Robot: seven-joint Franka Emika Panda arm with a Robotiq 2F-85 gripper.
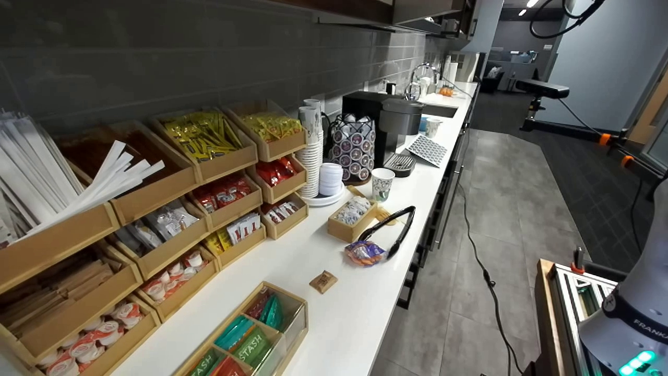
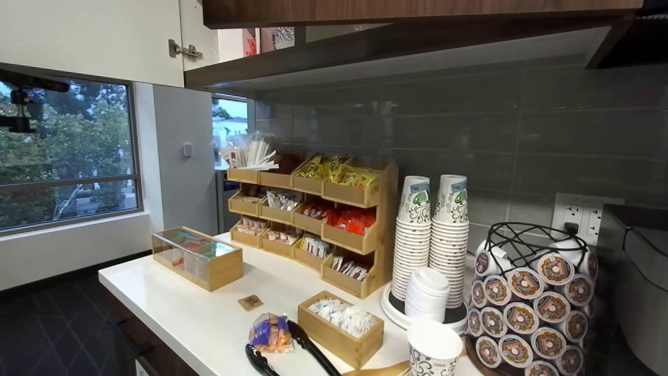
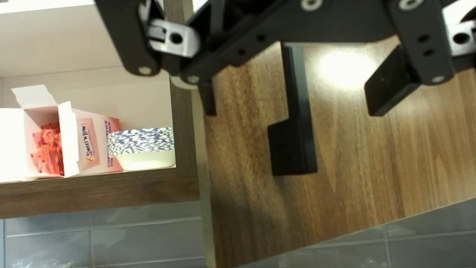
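In the wrist view my gripper is open, its two black fingers wide apart in front of a wooden cabinet door [image 3: 357, 169]. A black bar handle [image 3: 293, 147] on the door shows between the fingers, apparently touching neither. Left of the door's edge, the cabinet is open. Inside it are a pink-and-white Sweet'N Low box [image 3: 91, 143] with red packets and a patterned stack [image 3: 141, 148] that looks like bowls. Neither exterior view shows the gripper; exterior view 1 has only part of the arm [image 1: 632, 301] at right.
Below the cabinets, the white counter [image 1: 369, 313] carries a tiered snack organizer [image 2: 300, 216], a tea box [image 2: 225, 266], cup stacks [image 2: 413, 244], a coffee pod basket [image 2: 523, 307] and black tongs [image 2: 310, 351]. Another open cabinet door [image 2: 94, 40] hangs at upper left.
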